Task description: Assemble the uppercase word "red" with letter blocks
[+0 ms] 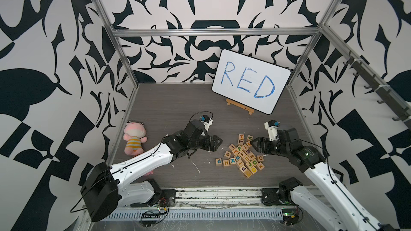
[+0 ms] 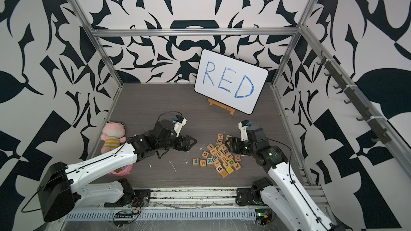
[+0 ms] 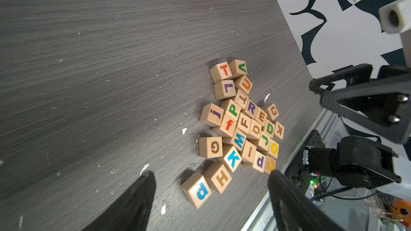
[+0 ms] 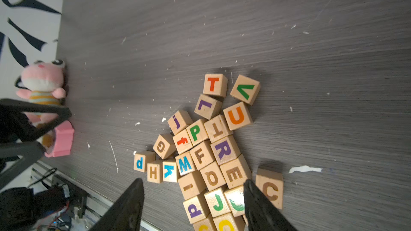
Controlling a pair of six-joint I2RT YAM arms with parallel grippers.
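Note:
A cluster of wooden letter blocks lies on the table. In the right wrist view the purple R block (image 4: 224, 148) touches the brown E block (image 4: 235, 172). The green D block (image 3: 268, 128) shows in the left wrist view below E; a finger partly covers it in the right wrist view. My left gripper (image 1: 218, 141) hangs over the table to the left of the cluster, its fingers apart and empty. Over the cluster's upper right edge is my right gripper (image 1: 253, 143), likewise open and holding nothing.
A whiteboard (image 1: 251, 81) reading RED leans on a wooden stand at the back right. A pink plush toy (image 1: 135, 138) sits at the left edge. A C block (image 4: 270, 188) lies on the cluster's right. Bare table (image 1: 175, 102) spreads behind and left of the blocks.

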